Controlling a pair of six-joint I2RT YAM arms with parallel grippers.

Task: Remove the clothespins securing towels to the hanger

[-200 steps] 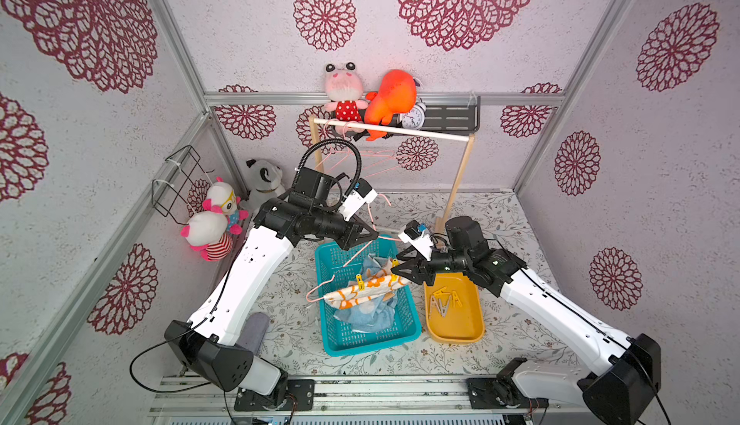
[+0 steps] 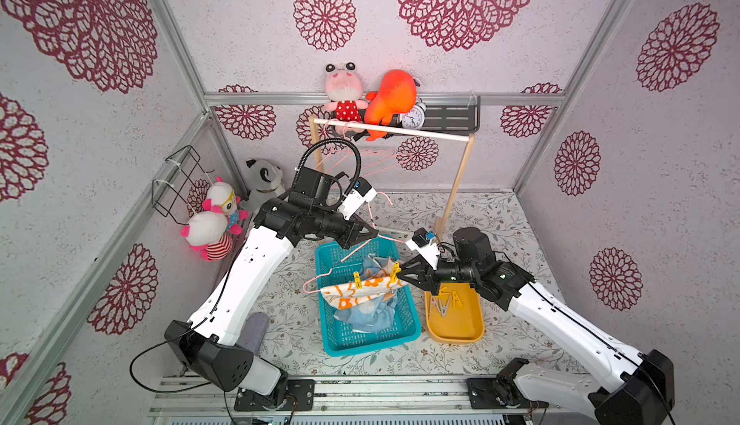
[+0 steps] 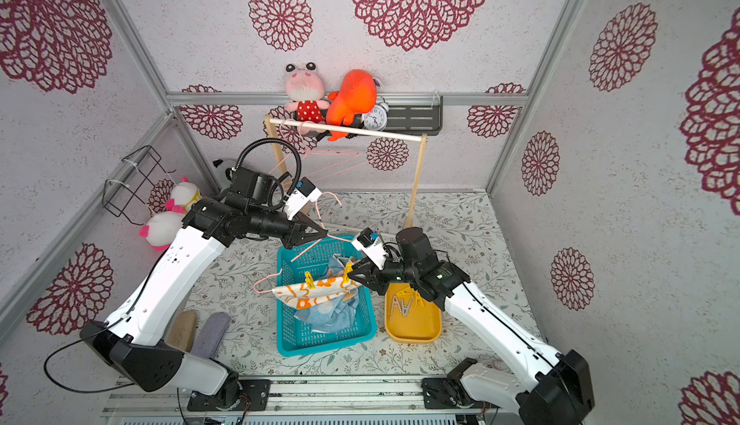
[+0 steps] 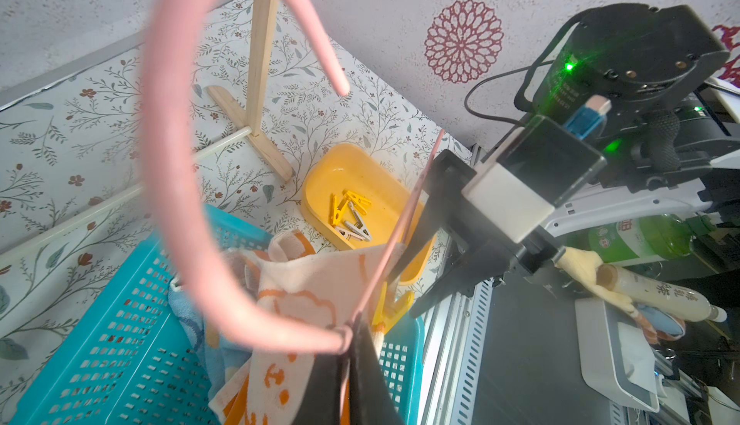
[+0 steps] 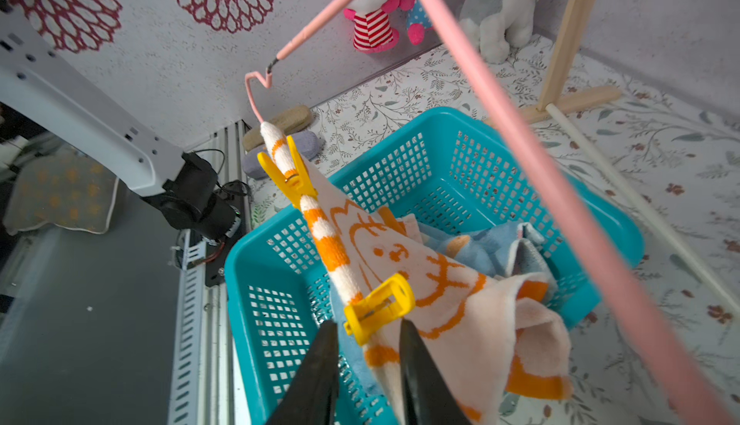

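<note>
My left gripper (image 2: pixel 368 232) is shut on the pink hanger (image 4: pixel 177 116) at the base of its hook. An orange-and-white towel (image 5: pixel 431 301) hangs over the hanger's bar, held by two yellow clothespins (image 5: pixel 296 182), above the teal basket (image 5: pixel 254 301), where a blue cloth (image 5: pixel 501 243) lies. My right gripper (image 2: pixel 402 274) is at the towel's right-hand clothespin; in the right wrist view its fingers are part open, just below that clothespin, with no clear grip on it.
A yellow tray (image 2: pixel 454 324) with loose clothespins sits right of the basket. A wooden rack (image 2: pixel 462 162) with more hangers stands behind. Plush toys (image 2: pixel 208 232) are at the back left.
My right gripper has moved slightly down beside the right-hand clothespin, and its arm has swung a little. The left gripper has stayed put.
</note>
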